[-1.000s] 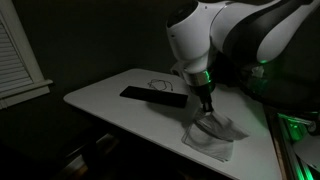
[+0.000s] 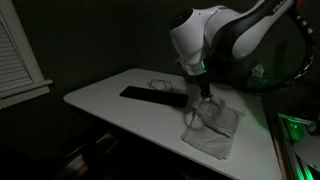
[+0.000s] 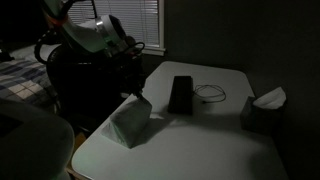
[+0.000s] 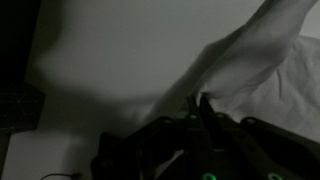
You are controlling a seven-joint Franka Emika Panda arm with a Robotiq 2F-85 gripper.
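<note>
A pale cloth (image 2: 211, 132) lies near the table's right-hand edge in exterior view 1, one part of it drawn up toward my gripper (image 2: 206, 98). From exterior view 2 the cloth (image 3: 127, 122) looks like a raised, tent-like fold, with the gripper (image 3: 138, 96) at its top. The wrist view shows the fingertips together at a pinched fold of the cloth (image 4: 255, 62), the gripper shut on it. The rest of the cloth spreads to the right there. Dim light hides the finer creases.
A long black bar-shaped object (image 2: 153, 96) lies on the white table (image 2: 105, 97), with a thin cable (image 3: 212, 94) beside it. A tissue box (image 3: 262, 116) stands at the table's far side. Bare tabletop surrounds the cloth toward the middle.
My gripper has risen slightly and the arm has shifted. The pinched part of the cloth has come up with it, and the cloth's fold hangs differently.
</note>
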